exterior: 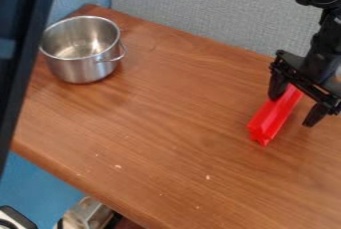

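Note:
My black gripper (293, 99) reaches in from the upper right, low over a red elongated object (270, 121) that lies on the wooden table at the right. Its fingers stand apart, one at the far end of the red object and one to its right. Whether they touch it is unclear.
A steel pot (83, 50) with handles sits at the back left of the table (154, 143). The middle is clear. A grey wall (200, 4) runs behind, and a dark frame (19, 34) fills the left edge.

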